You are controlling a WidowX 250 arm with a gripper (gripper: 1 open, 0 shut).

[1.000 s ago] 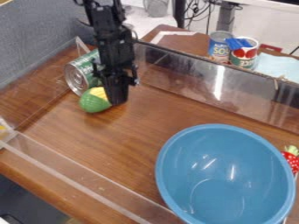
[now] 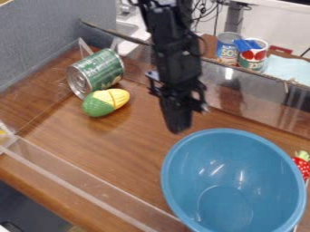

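My black gripper (image 2: 179,116) hangs above the middle of the wooden surface, shut, with nothing visible between its fingers, just up and left of the blue bowl (image 2: 233,181). A yellow-green toy corn (image 2: 105,103) lies to the left, beside a green can (image 2: 94,72) on its side.
A red strawberry (image 2: 302,167) is partly hidden behind the bowl. Clear walls edge the wooden surface (image 2: 121,159). Beyond the back wall stand two cans (image 2: 252,60) on a separate shelf. The front left of the surface is clear.
My gripper has moved right from the corn and toward the bowl. The corn lies in about the same place.
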